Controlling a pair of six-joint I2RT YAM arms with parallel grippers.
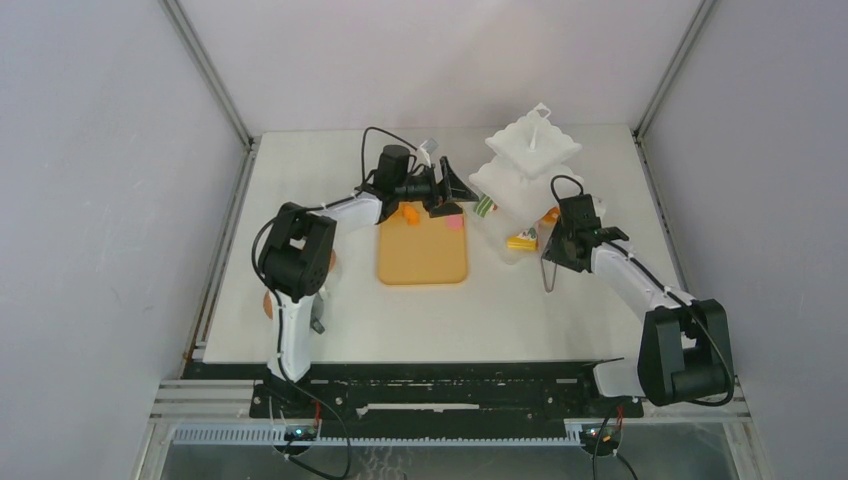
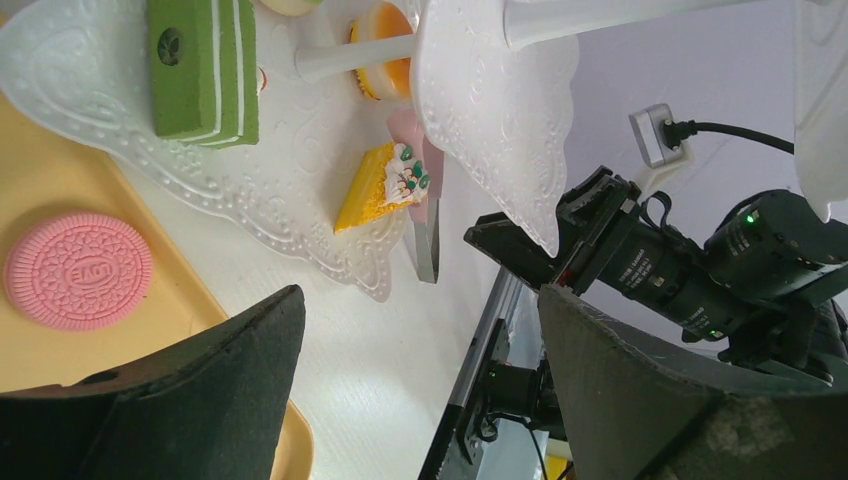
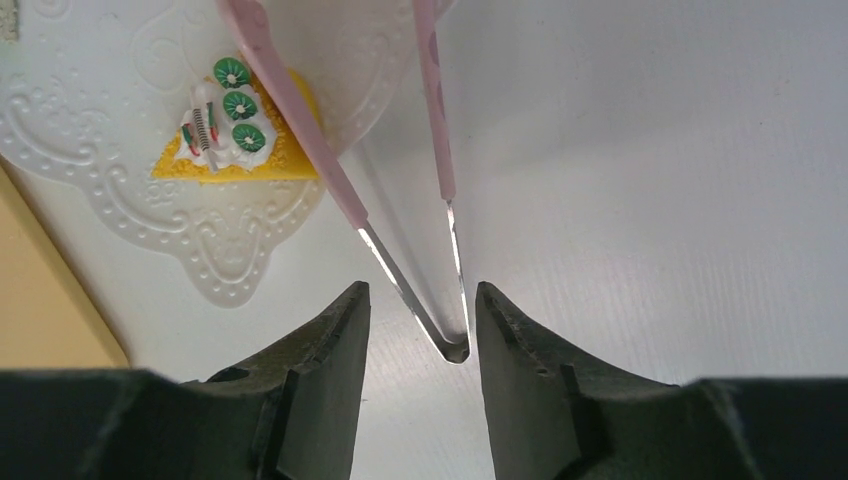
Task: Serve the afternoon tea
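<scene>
A white tiered stand (image 1: 530,145) holds toy cakes: a green layered slice (image 2: 195,70) and a yellow wedge (image 2: 365,190) on its lower plate. Pink-handled metal tongs (image 3: 300,120) lie beside the wedge, bent end toward my right gripper, which hovers above that end with fingers apart and nothing visibly held. My left gripper is open over the orange tray (image 1: 420,260), at the stand's left, with a pink round biscuit (image 2: 78,268) below it.
Items at the table's left, partly under the left arm, are hard to make out. The front middle and right front of the white table (image 1: 450,330) are clear.
</scene>
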